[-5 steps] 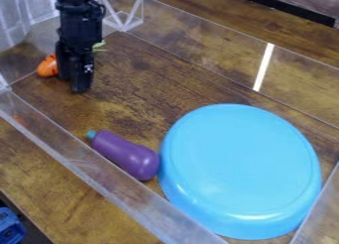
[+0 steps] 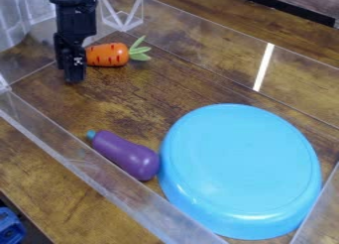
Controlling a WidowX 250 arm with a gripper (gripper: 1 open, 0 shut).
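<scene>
My black gripper (image 2: 71, 61) is low at the upper left, beside a toy carrot (image 2: 106, 55) with green leaves, which lies just to its right. I cannot tell whether the fingers are open or shut, or whether they touch the carrot. A purple toy eggplant (image 2: 123, 154) lies on the wooden surface at the lower middle, left of a large light-blue round object (image 2: 239, 169).
Clear plastic walls (image 2: 89, 193) border the wooden area. The middle and upper right of the surface are free. A small blue object (image 2: 8, 226) sits outside the wall at the lower left.
The gripper has shifted slightly left, and the carrot now shows on its right, where before its orange body showed on the gripper's left.
</scene>
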